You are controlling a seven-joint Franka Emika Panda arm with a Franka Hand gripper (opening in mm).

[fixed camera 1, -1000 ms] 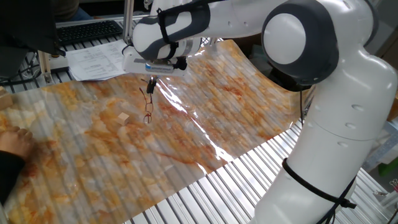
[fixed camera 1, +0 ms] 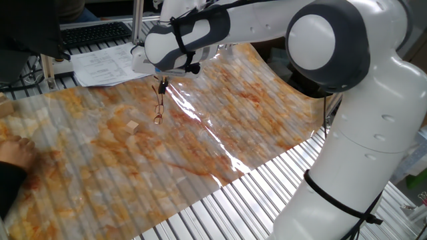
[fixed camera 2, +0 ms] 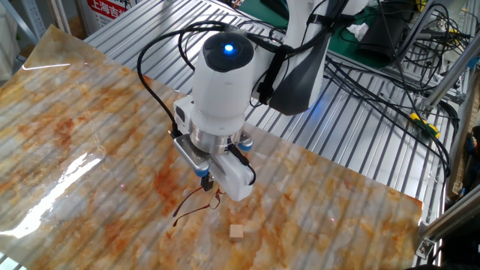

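Observation:
My gripper point(fixed camera 1: 163, 87) is shut on a pair of thin-framed, reddish-brown glasses point(fixed camera 1: 159, 109), which dangle beneath its black fingertips. They appear clear of the table surface. In exterior view 2 the glasses point(fixed camera 2: 217, 200) stick out below the gripper point(fixed camera 2: 207, 182), their thin temples reaching to the left. A small pale wooden block point(fixed camera 1: 132, 127) rests on the marbled sheet close by; the other view has this block point(fixed camera 2: 237, 231) just below and right of the glasses.
The glossy marbled sheet point(fixed camera 1: 87, 160) covers much of the ribbed metal table point(fixed camera 1: 207, 212), with wide bare areas. A person's hand point(fixed camera 1: 19, 152) lies at the left edge. Papers point(fixed camera 1: 107, 65) and a keyboard point(fixed camera 1: 97, 33) sit at the back. Cables point(fixed camera 2: 431, 127) run along the right.
Over the last second the glasses have risen slightly in exterior view 1 and swung or turned a little. The arm has shifted slightly to the right. Hand and block look unmoved.

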